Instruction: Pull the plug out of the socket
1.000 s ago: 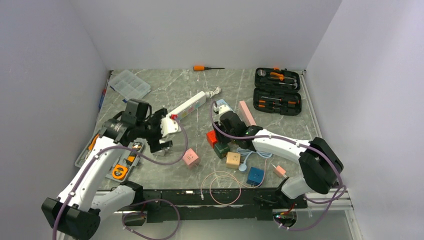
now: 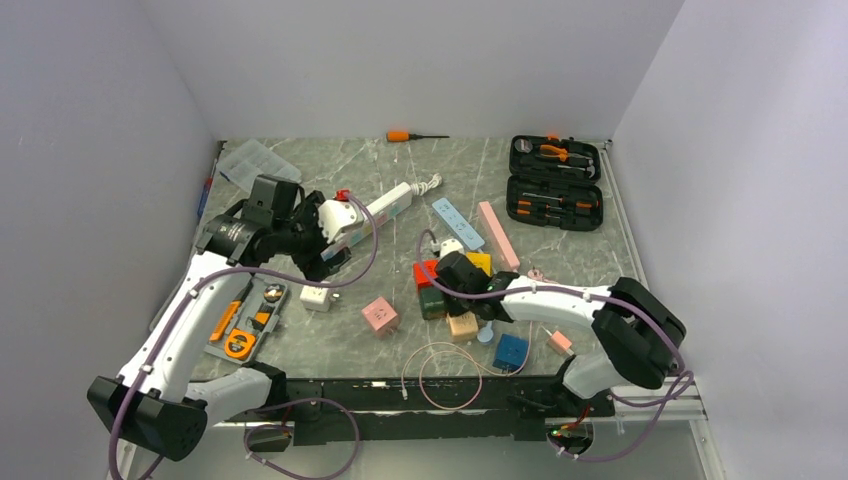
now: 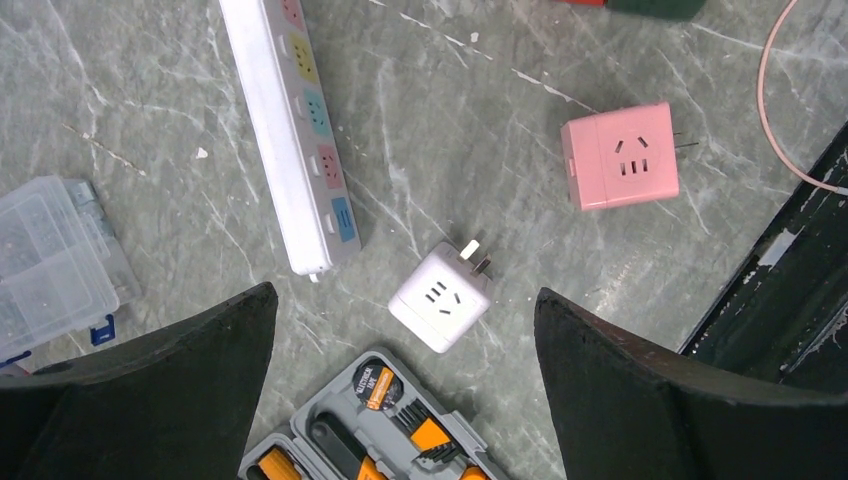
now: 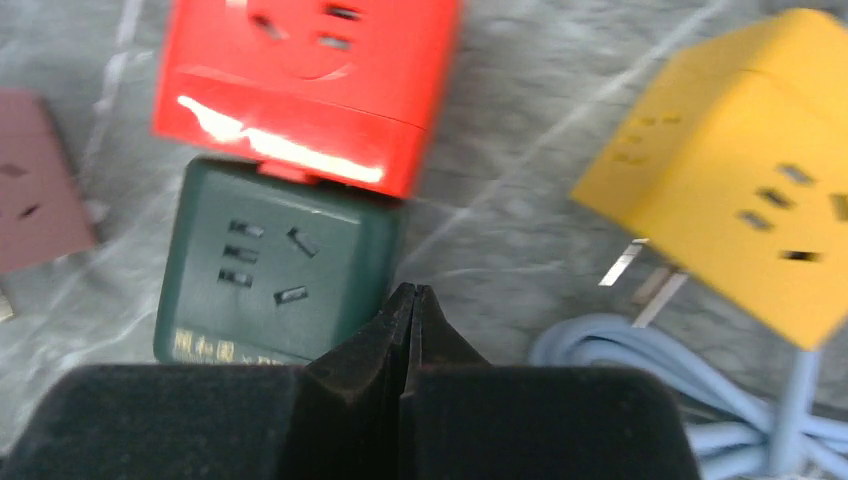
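In the right wrist view my right gripper is shut, nothing visible between its fingers, low over a dark green socket cube [image 4: 265,270] beside a red cube [image 4: 305,100]. A yellow cube [image 4: 720,150] lies to the right, with prongs pointing out near a coiled blue cable [image 4: 620,340]. My left gripper hangs open above a white plug cube [image 3: 440,300], a white power strip [image 3: 285,150] and a pink cube [image 3: 620,160]. From the top, a tan cube [image 2: 462,326] and a blue cube [image 2: 510,351] sit at the front right.
An open black tool case [image 2: 555,205] is at the back right, a grey tool case [image 3: 390,440] at the left front. A clear box [image 3: 55,270], a pink strip [image 2: 498,235] and a blue strip [image 2: 458,222] lie around. The back centre is fairly clear.
My right gripper has moved toward the front, down over the green cube. My left gripper has risen slightly toward the back. The green cube has shifted left and turned, and the tan cube has shifted slightly; the other objects look largely unmoved.
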